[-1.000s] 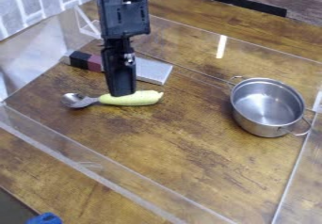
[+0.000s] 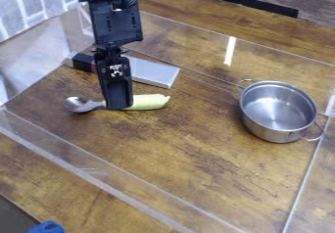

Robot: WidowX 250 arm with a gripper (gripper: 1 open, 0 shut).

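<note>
My black gripper [image 2: 116,98] hangs low over a pale yellow-green object [image 2: 147,102], perhaps corn, lying on the wooden table [image 2: 197,168]. A silver spoon [image 2: 81,104] lies just left of it, partly hidden by the gripper. The fingertips are too dark and overlapped to show clearly whether anything is between them.
A steel pot [image 2: 276,112] stands at the right. Behind the gripper lies a silver flat object [image 2: 152,72] with a dark end. Clear barriers edge the work area, and the middle front of the table is free. A blue item [image 2: 46,226] sits at the lower left.
My gripper has come down and slightly left, closer to the spoon and the yellow object. The objects on the table have not visibly moved.
</note>
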